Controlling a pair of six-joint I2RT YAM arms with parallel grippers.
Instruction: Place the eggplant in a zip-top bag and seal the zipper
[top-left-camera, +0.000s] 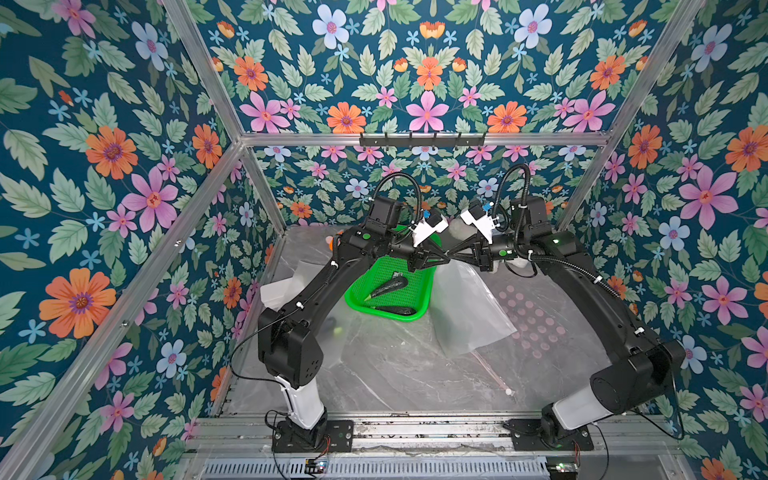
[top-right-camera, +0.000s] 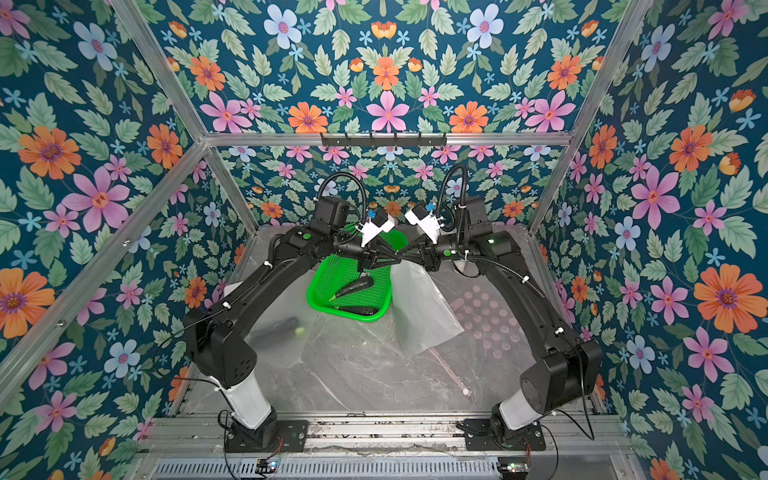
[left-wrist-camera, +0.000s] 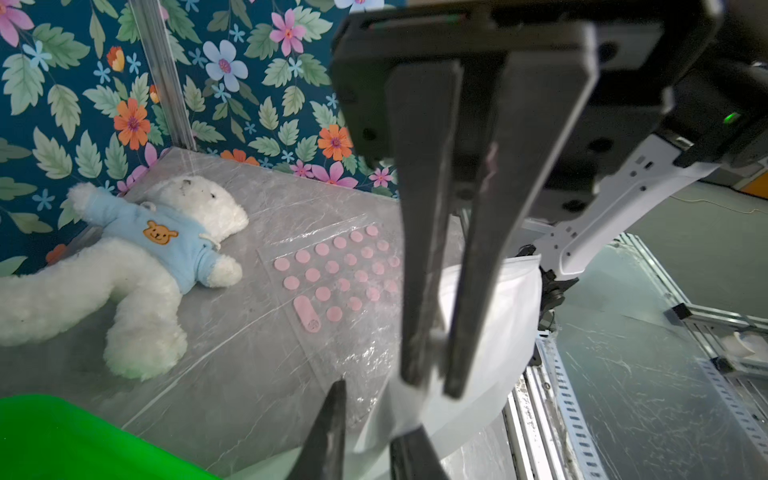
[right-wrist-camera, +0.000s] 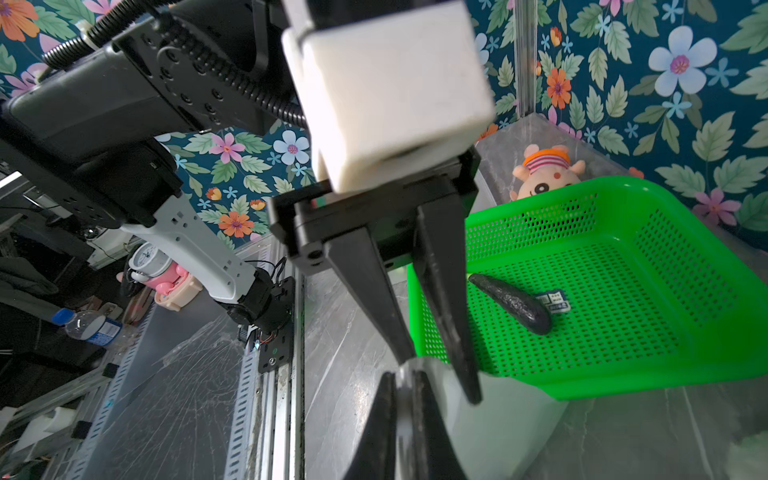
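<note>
My two grippers meet at the centre above a translucent bag, which hangs from the right one beside the green basket. The right gripper is shut on the bag's top edge. My left gripper is beside it at the same edge, its fingers slightly apart in the left wrist view, with bag film between or just behind them. In the basket lie two dark eggplants, one with a small label beside it, the other near the front rim.
A white plush bear and a sheet of pink dots are at the right. Another plush toy sits to the left of the basket. Translucent sheets lie at left, under the left arm.
</note>
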